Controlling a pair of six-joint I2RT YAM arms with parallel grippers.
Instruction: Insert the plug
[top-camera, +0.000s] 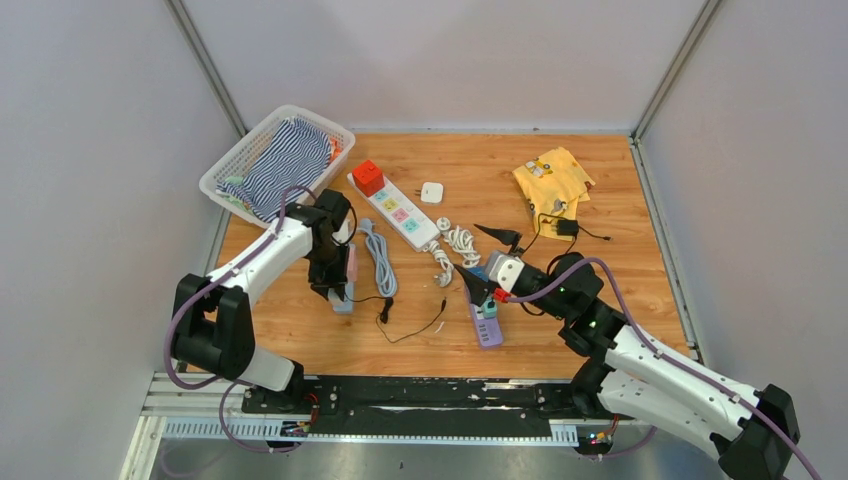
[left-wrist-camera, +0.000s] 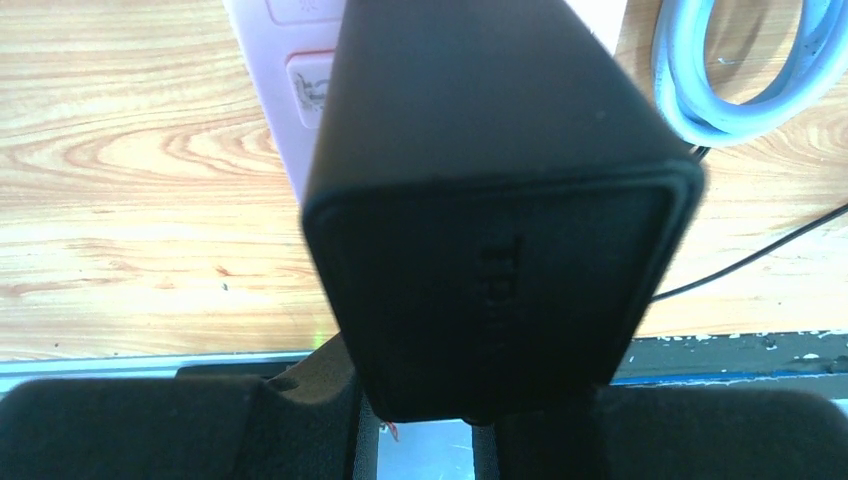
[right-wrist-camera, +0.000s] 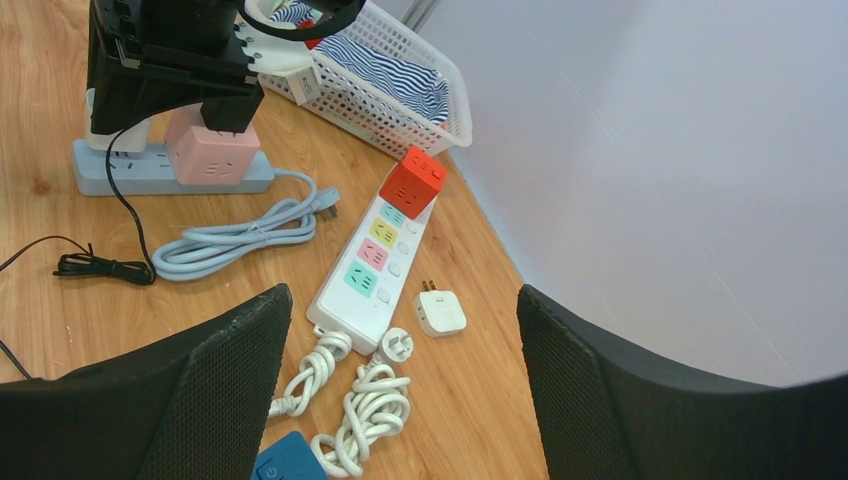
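In the left wrist view a large black plug adapter (left-wrist-camera: 500, 300) fills the middle, its end face toward the camera. Behind it shows part of a pink socket block (left-wrist-camera: 265, 80). My left gripper is at the adapter's lower end, which hides how the fingers meet it. The right wrist view shows the pink block (right-wrist-camera: 212, 160) on a light blue power strip (right-wrist-camera: 150, 184), with my left gripper close above; whether the adapter is seated cannot be seen. My right gripper (top-camera: 468, 257) is open and empty above a purple power strip (top-camera: 489, 332).
A white power strip (top-camera: 377, 198) bears a red cube (top-camera: 368, 178). A white charger (top-camera: 431, 192) stands apart. Coiled blue cable (top-camera: 383, 270) and thin black cable (top-camera: 410, 336) lie mid-table. A white basket (top-camera: 222, 172) stands back left; a yellow bag (top-camera: 552, 185) lies back right.
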